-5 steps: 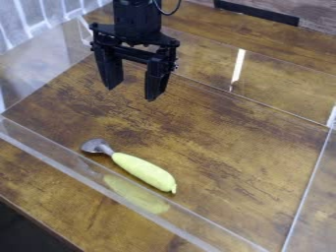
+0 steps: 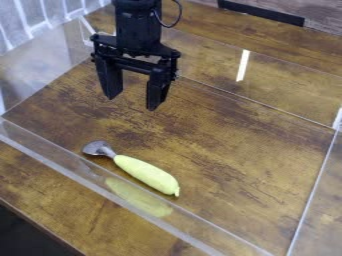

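A pale yellow handled utensil (image 2: 144, 172) with a rounded metal head lies on the wooden surface at the lower left, handle pointing toward the lower right. The black gripper (image 2: 134, 92) hangs above and behind it in the upper middle, open, its two fingers apart with nothing visible between them.
Clear low walls (image 2: 317, 190) enclose the wooden work area (image 2: 227, 150). The middle and right of that area are bare. A white slatted object (image 2: 34, 30) stands at the upper left, and a dark strip (image 2: 254, 15) runs along the back.
The gripper has shifted very slightly downward in the view. The utensil lies in the same place.
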